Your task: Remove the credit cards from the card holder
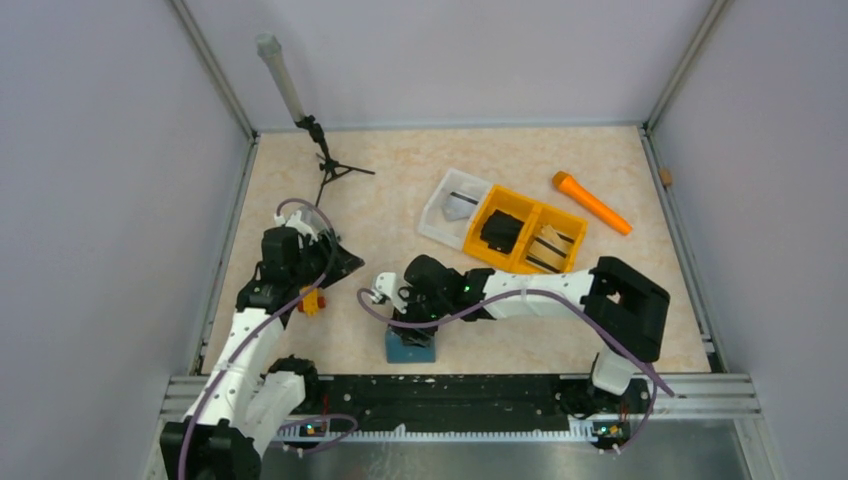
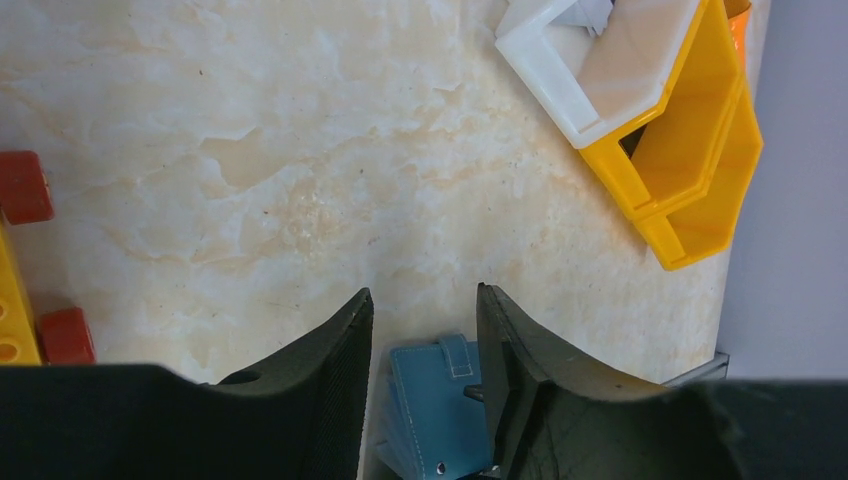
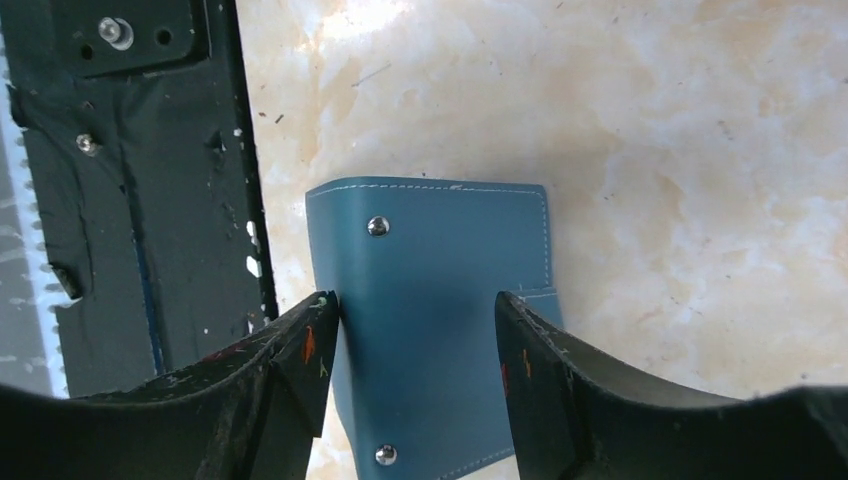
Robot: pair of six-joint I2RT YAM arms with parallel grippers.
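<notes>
The blue card holder (image 1: 410, 352) lies near the table's front edge, partly covered in the top view by my right gripper (image 1: 405, 333). Seen from the right wrist, its stitched face with two silver snaps fills the middle, and the spread fingertips of the right gripper are over the holder (image 3: 440, 250). Further left, my left gripper (image 1: 352, 264) is above the table, away from the holder. Its fingers stand apart with nothing between them; beyond the left gripper the holder (image 2: 440, 410) shows low in the left wrist view. I cannot see any cards clearly.
A white and yellow divided box (image 1: 510, 228) with several items stands at centre right. Behind it to the right lies an orange microphone (image 1: 592, 202). A small tripod (image 1: 335, 170) stands at the back left. Red and yellow blocks (image 1: 312, 302) are under the left arm.
</notes>
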